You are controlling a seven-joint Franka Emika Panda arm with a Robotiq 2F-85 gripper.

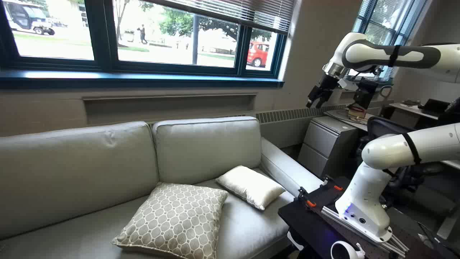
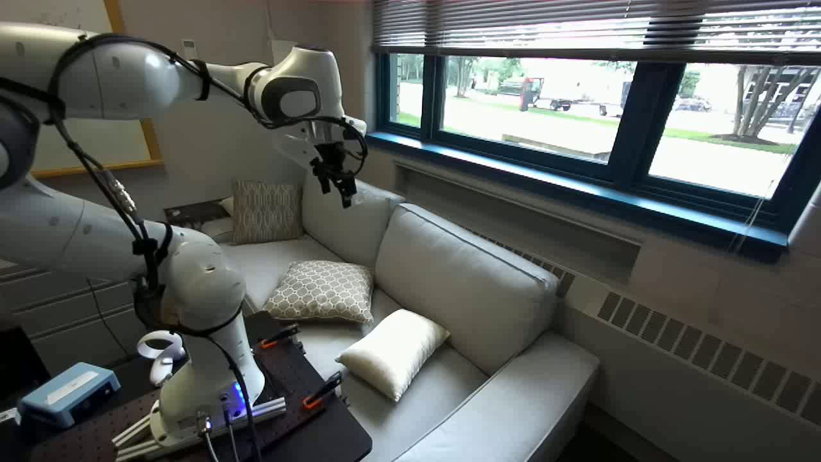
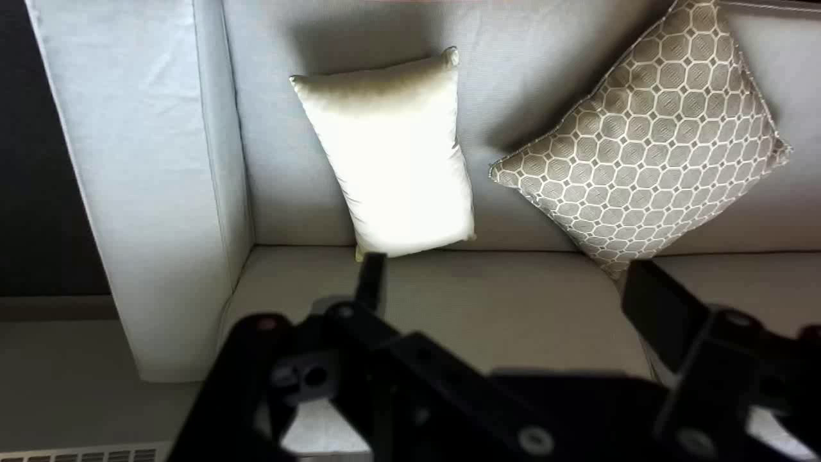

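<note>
My gripper is open, its two black fingers spread wide with nothing between them. It hangs in the air high above the grey sofa, pointing down. A small cream pillow lies on the seat near the sofa's arm. Beside it rests a larger patterned pillow, grey-beige with a white lattice. Both pillows lie apart from each other and well below the fingers. In exterior view 2 the gripper appears in front of the far backrest, touching nothing.
A sofa arm bounds the seat beside the cream pillow. Another patterned cushion leans at the sofa's far end. The black table with clamps stands close to the seat. Windows and a sill run behind the backrest.
</note>
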